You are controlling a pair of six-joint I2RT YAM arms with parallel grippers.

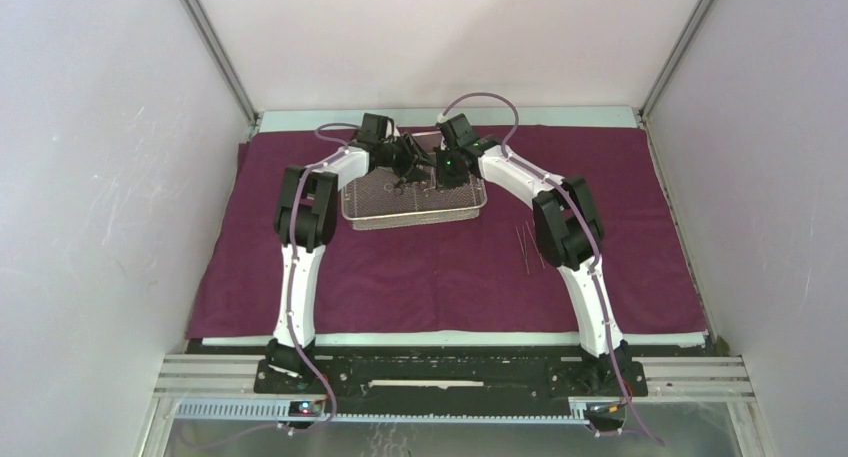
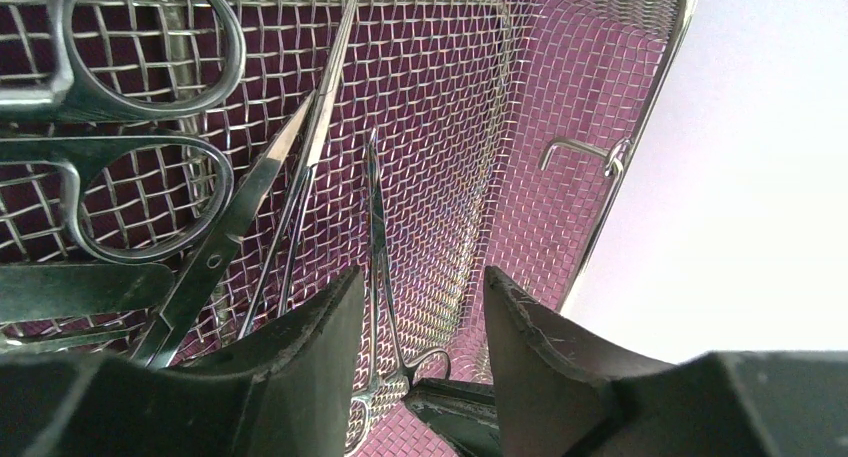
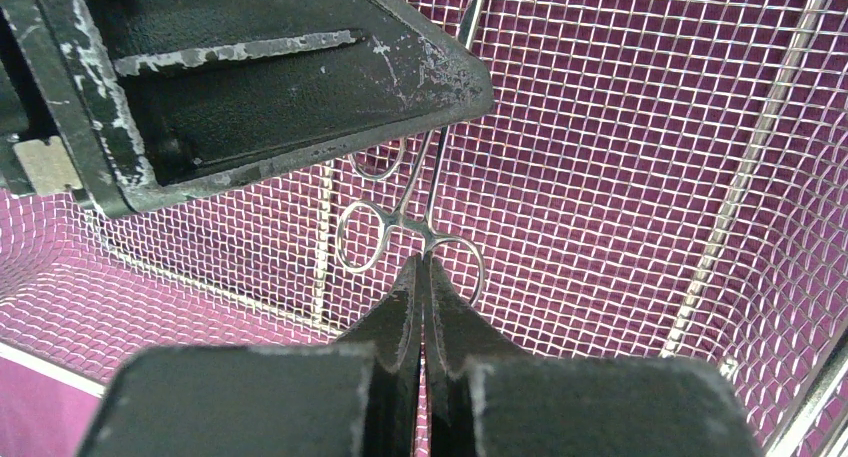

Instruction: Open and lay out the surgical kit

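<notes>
A wire mesh basket (image 1: 415,219) stands on the maroon cloth, with both grippers inside it. In the left wrist view, my left gripper is part open above a slim silver clamp (image 2: 376,232), and nothing is held between its fingers. The clamp's ring handles (image 3: 362,239) show in the right wrist view. My right gripper is shut, its tips right at one ring handle; whether the thin ring is caught between them cannot be told. A left finger (image 3: 330,87) covers part of the clamp's shanks.
Tweezers (image 2: 325,107), scissors (image 2: 215,252) and large ring handles (image 2: 235,52) lie in the basket beside the clamp. Thin instruments (image 1: 524,250) rest on the cloth at right. A small wire hook (image 2: 575,145) hangs on the basket rim. The front cloth is clear.
</notes>
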